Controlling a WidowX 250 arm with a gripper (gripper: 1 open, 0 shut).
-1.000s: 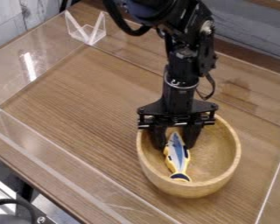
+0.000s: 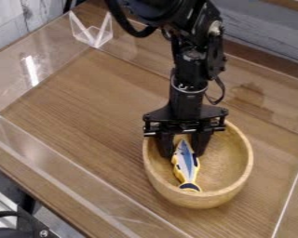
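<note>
A black robot gripper [image 2: 182, 137] reaches down into a round, pale wooden bowl [image 2: 235, 182] at the lower centre right. Beneath its fingers lies an elongated blue, white and yellow object [image 2: 185, 165], inside the bowl with its far end under the gripper. The fingers look closed on that end, though the dark gripper body hides most of the contact.
The wooden table [image 2: 77, 122] is clear to the left of the bowl. A small clear plastic piece [image 2: 92, 30] sits at the upper left. A ledge runs along the back right.
The gripper has shifted very slightly to the left, and the bowl and the object in it have moved a little with it.
</note>
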